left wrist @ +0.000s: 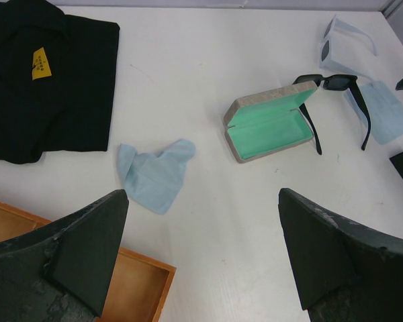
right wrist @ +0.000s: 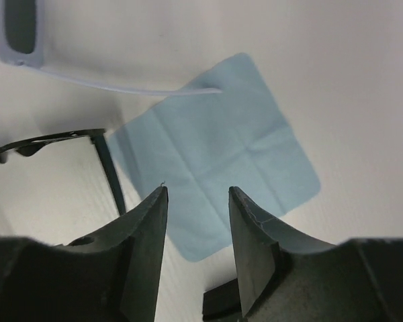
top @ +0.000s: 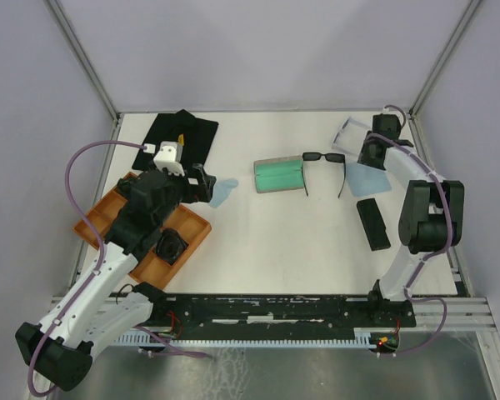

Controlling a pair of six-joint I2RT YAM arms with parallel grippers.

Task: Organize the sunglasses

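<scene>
Black sunglasses [top: 323, 157] lie with their temples spread, the left one against the right end of a grey case with a green lining [top: 278, 176]. That case stands open and empty, as the left wrist view also shows. White sunglasses [left wrist: 326, 56] rest behind and to the right, partly hidden by the right arm in the top view. My right gripper hovers over a blue cloth [right wrist: 215, 147], its fingers apart with nothing between them; the black temple is left of them. Over the left side of the table, my left gripper is open and empty.
At the left is a brown compartment tray [top: 196, 223] with dark items inside. A black cloth pouch [top: 177, 137] lies behind it, near a small blue cloth [left wrist: 154, 176]. On the right lies a black case [top: 372, 223]. The table's middle front is clear.
</scene>
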